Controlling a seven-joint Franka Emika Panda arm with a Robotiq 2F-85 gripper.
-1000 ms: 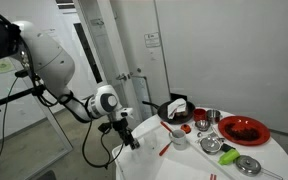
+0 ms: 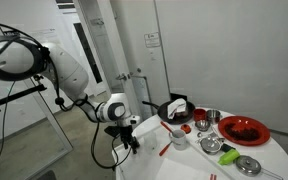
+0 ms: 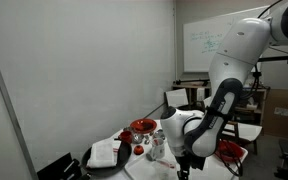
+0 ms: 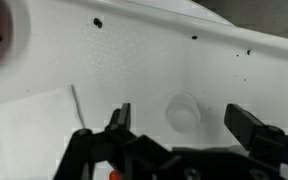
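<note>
My gripper is open over the white table point(image 4: 114, 65), its dark fingers spread wide in the wrist view. Between and beyond them shows a small pale round object point(image 4: 183, 112), perhaps a cup or lid; its exact kind is unclear. A white cloth point(image 4: 29, 135) lies left of the fingers. In exterior view 1 the gripper point(image 2: 132, 134) is low at the table's left end. The arm hides part of the tabletop in exterior view 2.
Farther along the table are a white pot point(image 2: 179, 142), a dark pan point(image 2: 172, 111), metal pots point(image 2: 214, 116), a red bowl point(image 2: 243, 130), a green item point(image 2: 228, 157) and a silver lid point(image 2: 248, 165). The table edge runs close to the gripper.
The arm has come down and slightly to the right in exterior view 1, bringing the gripper lower over the table's left end. The tableware has not visibly moved.
</note>
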